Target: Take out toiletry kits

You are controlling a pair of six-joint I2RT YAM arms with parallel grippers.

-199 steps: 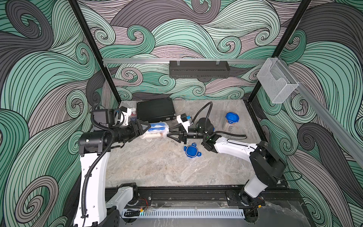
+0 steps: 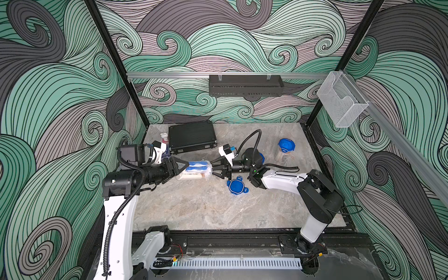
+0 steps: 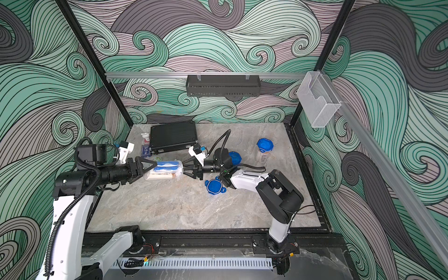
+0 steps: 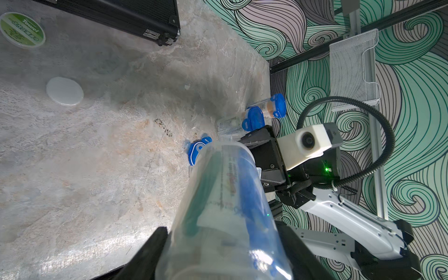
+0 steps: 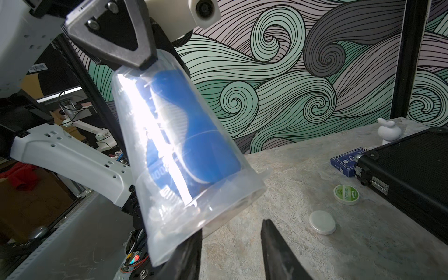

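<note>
A clear toiletry kit tube [image 2: 196, 169] with blue and cream items inside is held horizontally in the air. My left gripper [image 2: 179, 165] is shut on one end of it; in the left wrist view the tube [image 4: 224, 210] fills the lower middle. My right gripper stands part open just beside the tube's other end, which shows in the right wrist view [image 5: 186, 149], with no item seen between its fingers. Blue lidded containers [image 2: 237, 186] [image 3: 265, 144] stand on the table, one partly hidden behind my right arm.
A black case [image 2: 191, 135] lies at the back left, with a blue box [image 5: 345, 162], a green tin [image 5: 346, 193] and a white disc [image 5: 322, 222] near it. The table's front is clear. A mesh basket [image 2: 340, 100] hangs on the right rail.
My left gripper has moved slightly right and down with the tube. The right gripper has shifted slightly, staying by the tube's end.
</note>
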